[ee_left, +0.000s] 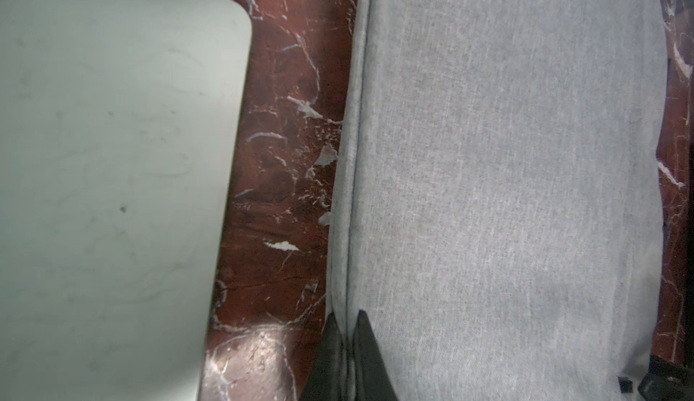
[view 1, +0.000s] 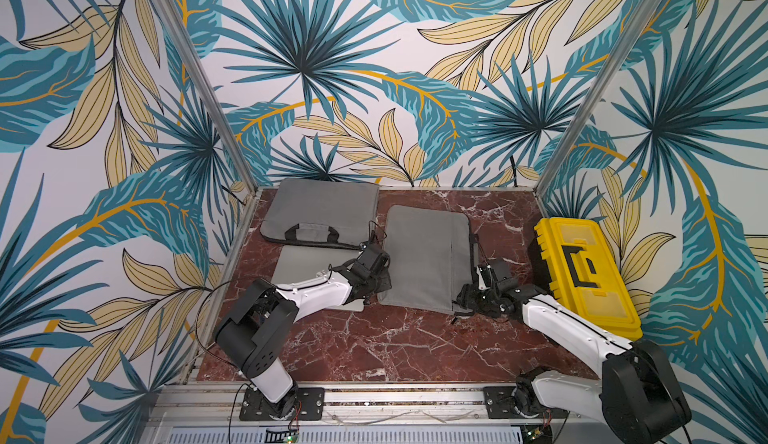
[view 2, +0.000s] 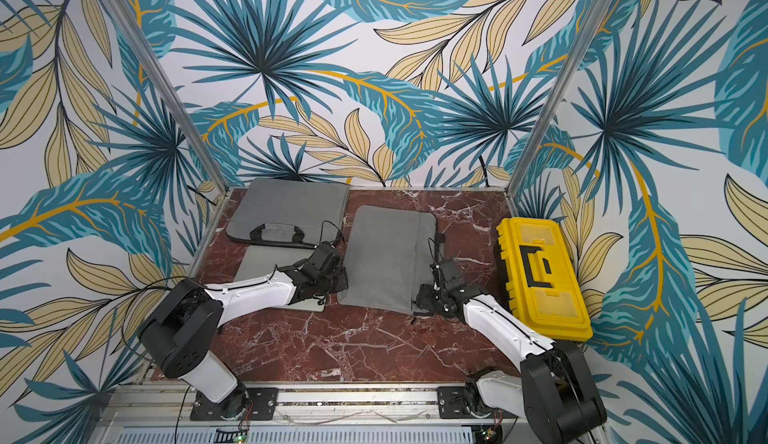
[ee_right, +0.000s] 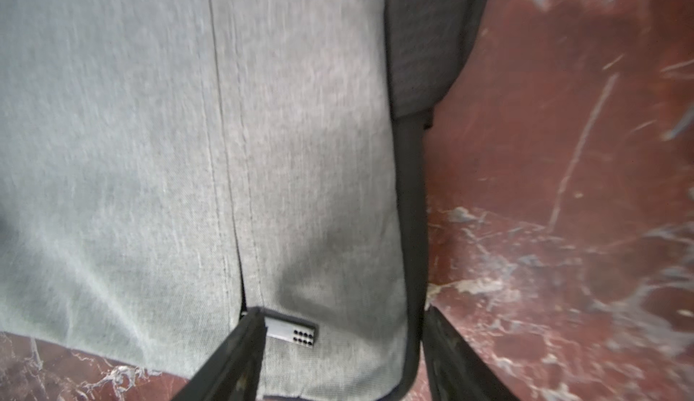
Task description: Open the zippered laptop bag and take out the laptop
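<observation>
A grey fabric bag (view 1: pixel 416 252) lies flat in the middle of the marble table, a seam and a zipper pull (ee_right: pixel 287 328) near its front right corner, a dark strap (ee_right: pixel 430 39) along its right side. My left gripper is shut at the bag's left edge; whether fabric is between the fingertips is unclear. My right gripper is part open over the front right corner, fingers either side of the pull and dark edge. A silver laptop (ee_left: pixel 115 169) lies left of the bag, partly under the left arm.
A second grey bag with handle (view 1: pixel 320 204) lies at back left. A yellow toolbox (view 1: pixel 588 276) stands at the right. The table's front middle (view 1: pixel 408 348) is clear.
</observation>
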